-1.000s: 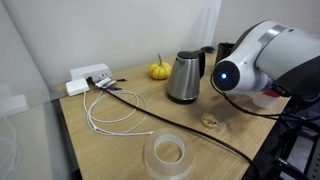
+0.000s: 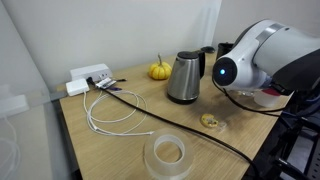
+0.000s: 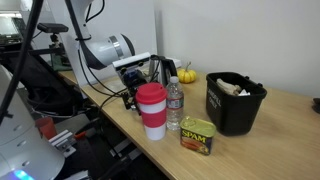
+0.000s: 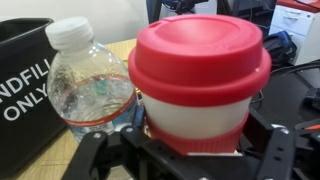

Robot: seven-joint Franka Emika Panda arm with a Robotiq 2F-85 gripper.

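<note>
A cup with a red lid (image 4: pixel 200 55), a white band and a red lower part fills the middle of the wrist view. It stands upright near the table's edge in exterior view 2, where the same cup (image 3: pixel 152 112) is in front of the arm. My gripper has its dark fingers spread apart at the cup's two sides, low in the wrist view. Whether they press on the cup cannot be made out. The cup hides much of the gripper in exterior view 2.
Close beside the cup stands a clear water bottle (image 3: pixel 175 103), with a Spam can (image 3: pixel 197 136) nearby and a black bin (image 3: pixel 234 103) behind. A kettle (image 2: pixel 185 78), a tape roll (image 2: pixel 168 153), cables and a small pumpkin (image 2: pixel 160 71) occupy the other side. The table's front right part is clear in exterior view 2.
The arm has shifted only slightly in exterior view 1. The kettle, tape roll, cables and pumpkin stay where they were.
</note>
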